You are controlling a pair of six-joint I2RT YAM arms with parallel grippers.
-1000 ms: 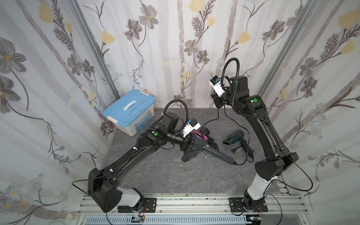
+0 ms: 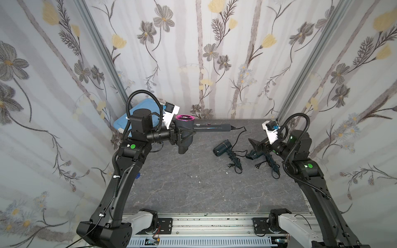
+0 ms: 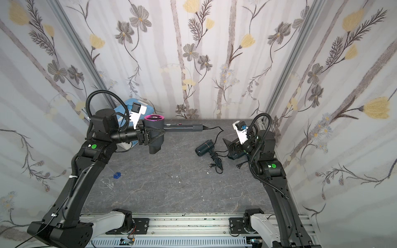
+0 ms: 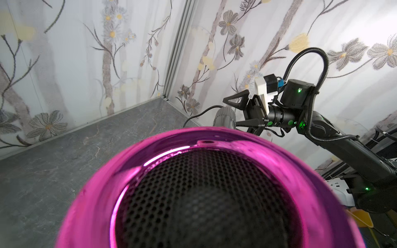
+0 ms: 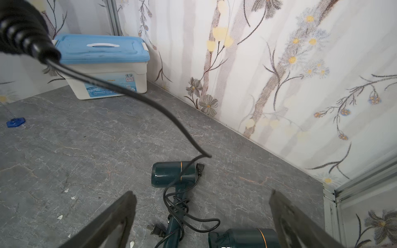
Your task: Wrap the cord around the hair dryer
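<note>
My left gripper (image 2: 182, 133) is around the grey hair dryer (image 2: 184, 145) with its pink rim (image 4: 206, 138), raised at the centre-left in both top views. Its handle (image 2: 213, 127) points right, and the cord (image 5: 165, 111) runs from it down over the table. In the left wrist view the rim hides my left gripper's fingers. My right gripper (image 2: 257, 144) stands open at the right, over the small green hair dryers, with nothing seen held between its fingers.
Two green hair dryers (image 5: 167, 174) with bundled cords lie at centre-right. A blue-lidded box (image 5: 105, 70) stands at the back left; a small blue object (image 5: 15, 122) lies on the left. The front-middle table is clear.
The left arm has lifted and moved back-left with the grey dryer, whose handle swung level. The right gripper has moved down-right from the back and no longer has the cord hanging from it.
</note>
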